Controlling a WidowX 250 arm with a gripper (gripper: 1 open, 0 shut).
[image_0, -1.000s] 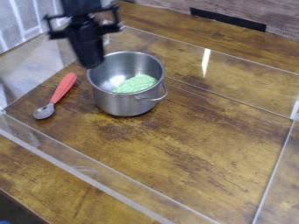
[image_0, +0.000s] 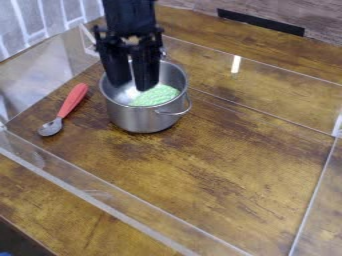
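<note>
A steel pot (image_0: 147, 115) with a wire handle stands on the wooden table, holding something pale green and granular (image_0: 158, 95). My black gripper (image_0: 130, 78), open and slightly blurred, hangs over the pot's back-left part, its lower fingers at or just inside the rim. A metal spoon (image_0: 64, 111) with a red handle lies to the left of the pot.
Clear acrylic walls (image_0: 334, 134) border the work area on several sides. The wooden table (image_0: 227, 180) is bare to the right of and in front of the pot. A white lattice rail (image_0: 34, 25) is at the back left.
My gripper was left of and above the pot a second ago, moved right over it, and is now a little further right and turned. The pot and spoon look unmoved.
</note>
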